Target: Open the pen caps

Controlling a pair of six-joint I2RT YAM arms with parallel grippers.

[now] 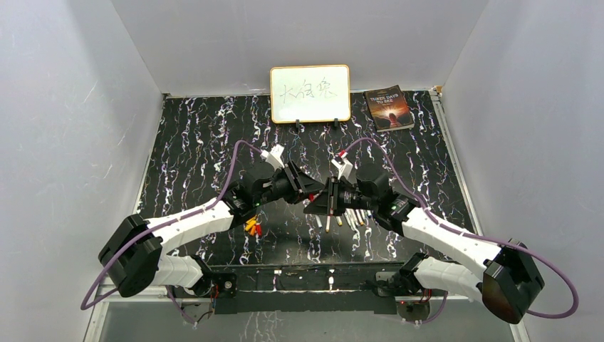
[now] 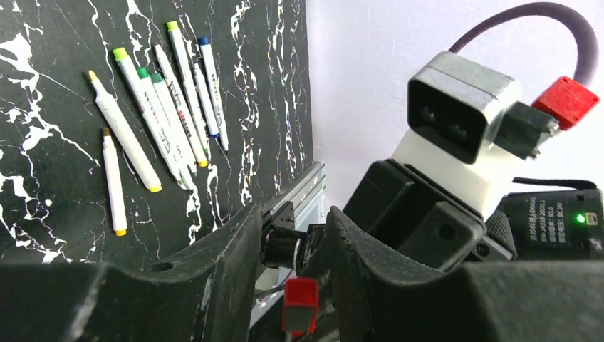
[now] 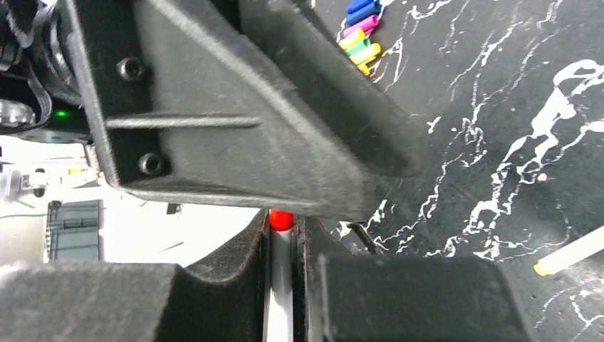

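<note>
My two grippers meet above the middle of the table. My right gripper is shut on an upright white marker (image 3: 280,299) with a red top, just beneath the left gripper's black housing. My left gripper has its fingers apart, with a red piece (image 2: 300,303) showing below and between them. Several markers (image 2: 128,135) lie side by side on the marble table; at least two at the left show bare tips. Loose caps (image 3: 360,39) in blue, pink, yellow and green lie in a group, with orange and red caps (image 1: 253,226) also seen in the top view.
A whiteboard (image 1: 310,92) stands at the back centre, with a book (image 1: 388,108) to its right. Grey walls enclose the table. The table's left and back parts are mostly clear.
</note>
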